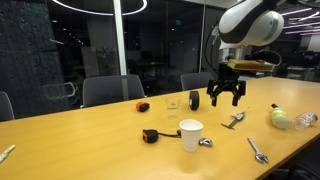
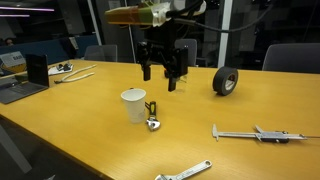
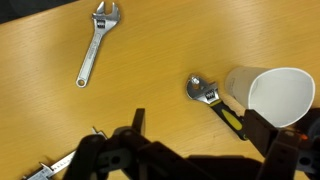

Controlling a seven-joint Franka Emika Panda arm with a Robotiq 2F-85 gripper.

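Note:
My gripper (image 1: 224, 99) hangs open above the table, its fingers apart and nothing between them. In the wrist view the gripper shows bare wood between its two fingers. A white cup (image 3: 272, 94) stands upright to the right there, partly behind one finger. Close beside the cup (image 2: 135, 104) lies a wrench with a black and yellow handle (image 3: 222, 108). A plain silver wrench (image 3: 98, 43) rests apart at the upper left of the wrist view. The caliper (image 3: 62, 165) shows only in part at the lower left.
A black tape roll (image 2: 226, 81) stands on edge farther back. Orange-black tape measures (image 1: 150, 135) and a clear glass (image 1: 172, 105) are on the table (image 1: 80, 147). At the right lie a greenish object (image 1: 279, 118) and a clear one (image 1: 305, 120). The table's left part is mostly free.

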